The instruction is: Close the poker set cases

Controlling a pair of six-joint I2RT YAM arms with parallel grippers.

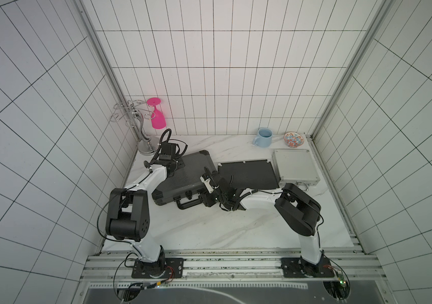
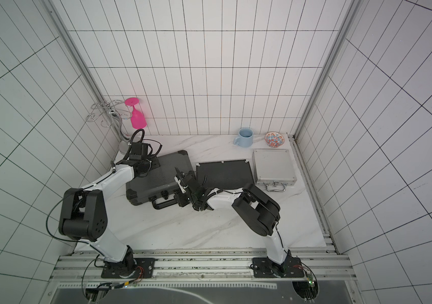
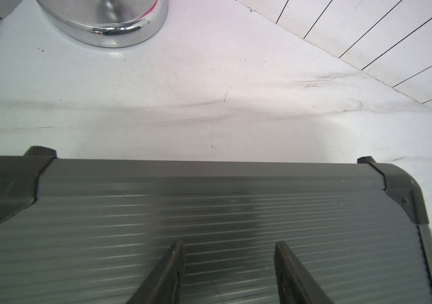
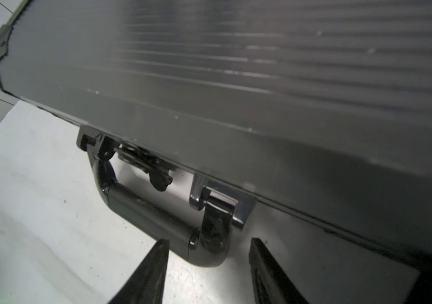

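A dark ribbed case (image 1: pixel 193 169) lies with its lid down at an angle on the left of the counter. Its black handle (image 4: pixel 150 215) and open-hanging latches (image 4: pixel 216 223) show along the front side in the right wrist view. Above the lid, my left gripper stands with its fingers apart and nothing between them. My right gripper is open near the handle's right end; whether it touches is unclear. A silver case (image 1: pixel 295 164) sits on the right with its lid down; its front handle (image 2: pixel 275 188) is visible.
Between the cases lies a flat dark panel (image 1: pixel 249 173), partly behind my right arm. At the back stand a blue mug (image 1: pixel 263 137), a patterned bowl (image 1: pixel 293 139) and a metal stand (image 1: pixel 147 145) with a pink glass (image 1: pixel 157 119). The front counter is clear.
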